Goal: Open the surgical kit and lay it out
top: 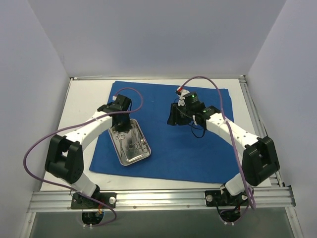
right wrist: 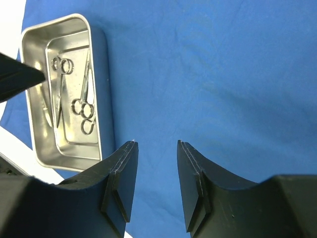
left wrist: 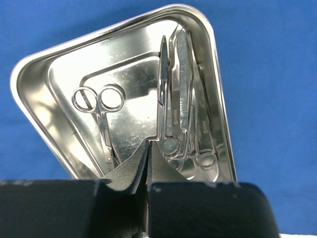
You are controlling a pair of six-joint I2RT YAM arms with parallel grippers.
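The steel tray (top: 126,162) lies open at the left of the blue cloth, with several instruments inside. In the left wrist view, scissors (left wrist: 100,109) lie apart in the tray (left wrist: 218,82); a clamp (left wrist: 162,82) and a scalpel handle (left wrist: 184,74) lie close together along its right side. Over the tray, my left gripper has its fingertips together; whether something thin is pinched between them is hard to see. Above bare cloth (right wrist: 208,84), right of the tray, hangs my right gripper, its fingers part open with nothing between them.
The blue cloth (top: 167,153) is clear across its middle and right. White table (top: 239,101) shows around it. Part of the left arm's dark gripper reaches over the tray in the right wrist view. Purple cables arch above both arms.
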